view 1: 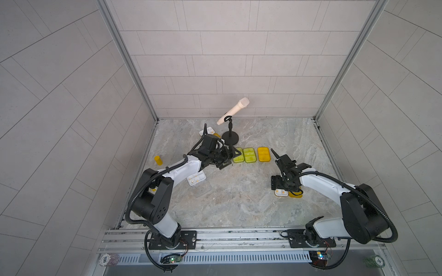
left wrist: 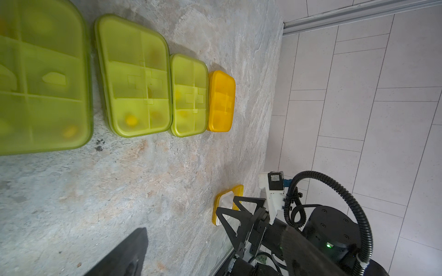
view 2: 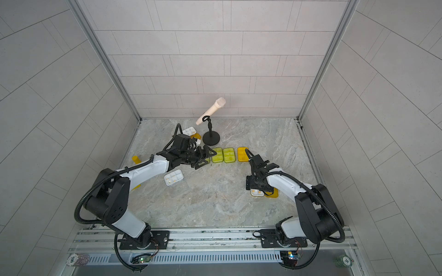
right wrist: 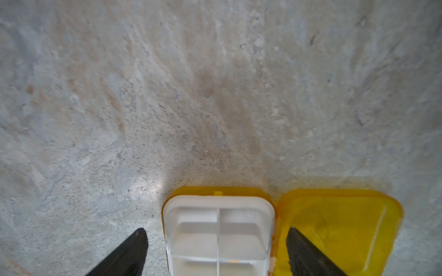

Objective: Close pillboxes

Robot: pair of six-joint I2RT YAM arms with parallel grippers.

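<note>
An open pillbox [right wrist: 218,230], with a white divided tray in an amber base, lies on the table at front right. Its amber lid [right wrist: 338,230] is folded out flat on the right side. My right gripper [view 1: 275,182] hovers over this box, fingers apart; in the right wrist view one finger [right wrist: 133,250] shows left of the tray and the other over the lid side. Several green pillboxes [left wrist: 135,82] and one orange pillbox [left wrist: 222,102] stand in a row, lids shut. My left gripper [view 1: 232,157] is open beside the row's left end, holding nothing.
A microphone [view 1: 234,110] on a black stand [view 1: 229,138] rises at the back. A white tray [view 1: 196,178] lies near the left forearm, and a small yellow object [view 1: 158,160] sits at far left. The middle front of the table is clear.
</note>
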